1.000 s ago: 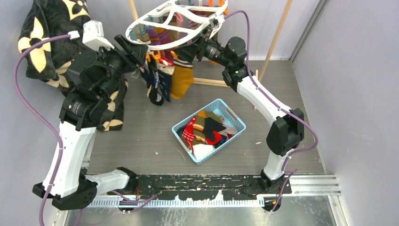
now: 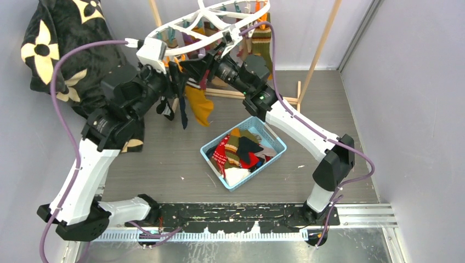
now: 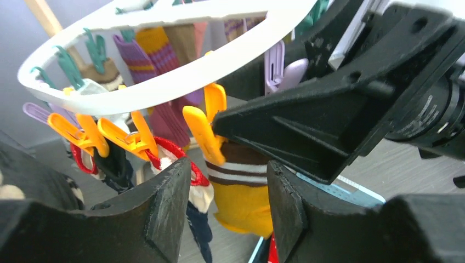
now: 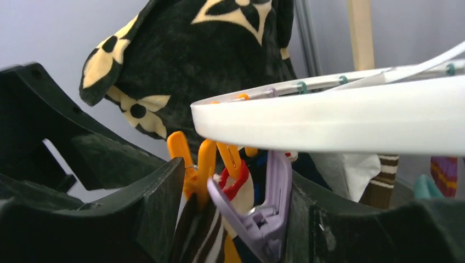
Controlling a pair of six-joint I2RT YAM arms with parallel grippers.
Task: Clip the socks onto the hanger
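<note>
The white round hanger [image 2: 189, 46] crosses the top view's upper middle, its near rim above both grippers. An orange clip [image 3: 204, 131] hangs from that rim, with a yellow sock [image 3: 241, 205] with brown and white stripes directly below it. In the left wrist view my left gripper is part open, its gap empty; the sock is seen beyond its fingers. A black finger of the right gripper is close against the orange clip. My right gripper is part open too, with a purple clip [image 4: 263, 222] seen between its fingers; whether they touch it is unclear.
More orange clips [image 3: 129, 137] hold a white-and-red sock [image 3: 194, 186] and dark socks to the left. A blue basket [image 2: 231, 188] of socks stands on the floor. The arms almost meet below the rim. A dark floral blanket [image 2: 60, 55] lies at left.
My left gripper went right and toward the other gripper. The right gripper moved left along the rim. The hanger has shifted, and its hanging socks have swung.
</note>
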